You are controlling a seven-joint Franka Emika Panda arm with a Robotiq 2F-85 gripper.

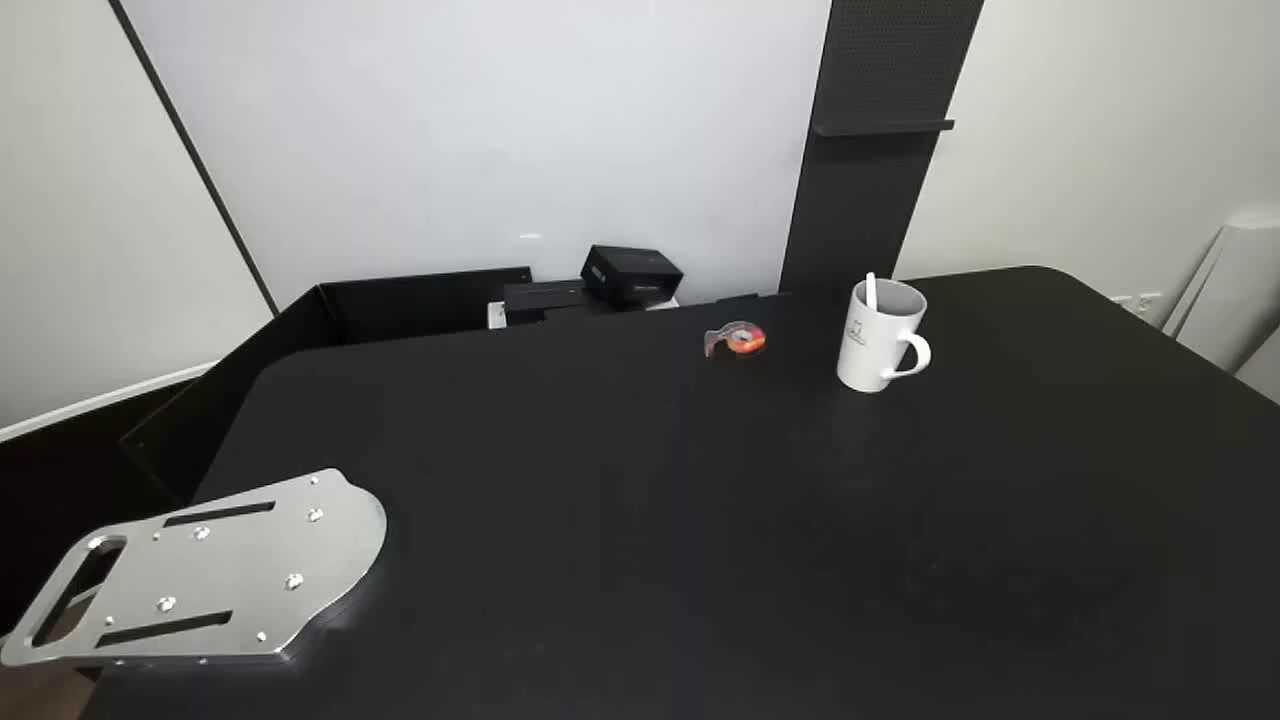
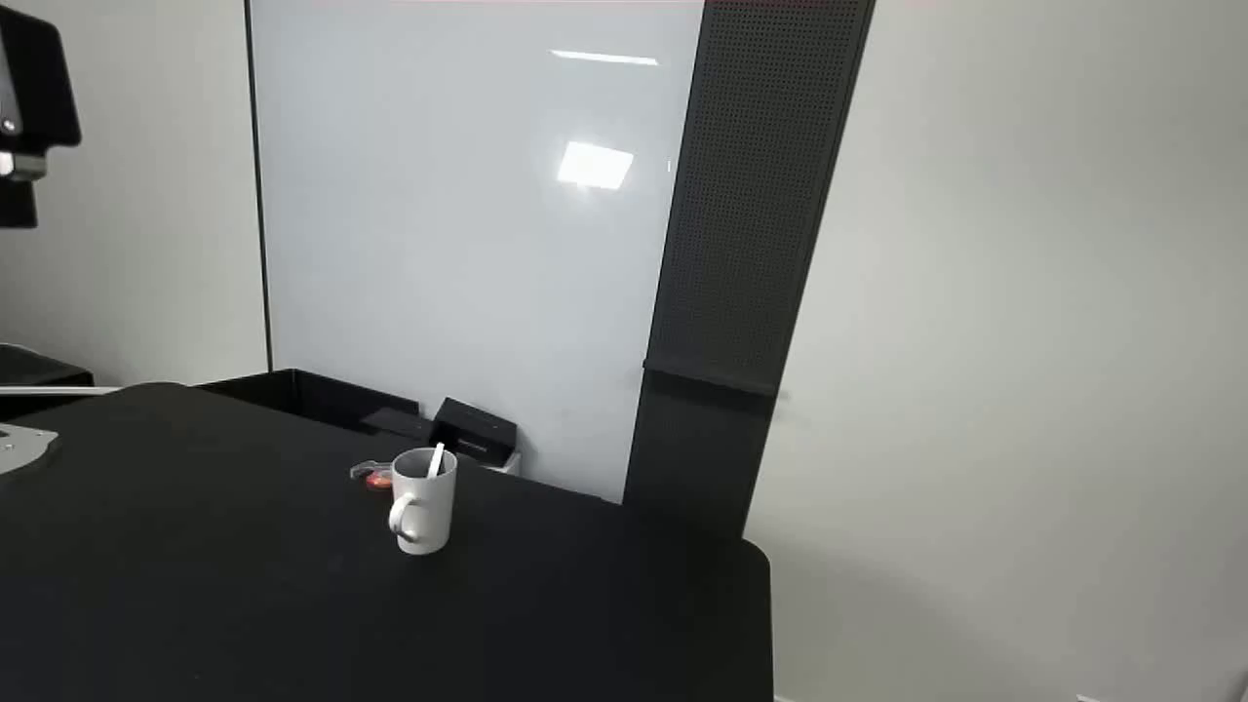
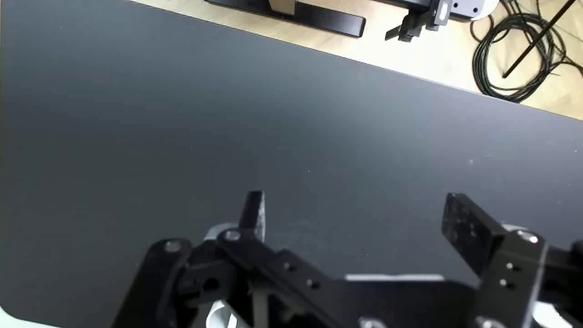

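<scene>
A white mug (image 1: 877, 340) stands upright on the black table, its handle toward the right in exterior view 1. A white stick-like item (image 1: 871, 292) leans inside it. Just left of the mug lies a clear tape dispenser with an orange-red roll (image 1: 745, 338). In the wrist view my gripper is open over the bare table, its fingers wide apart and nothing between them. A small part of the mug (image 3: 216, 315) shows below the left finger; the gripper's body hides the rest. Dark parts of the arm (image 2: 35, 94) enter exterior view 2 at the upper left.
A silver metal plate (image 1: 240, 564) with slots sits at the table's left edge. Behind the far edge are a black box (image 1: 632, 274) and a black tray (image 1: 408, 302). Coiled cables (image 3: 516, 60) lie on the floor beyond the table. The table's middle is clear.
</scene>
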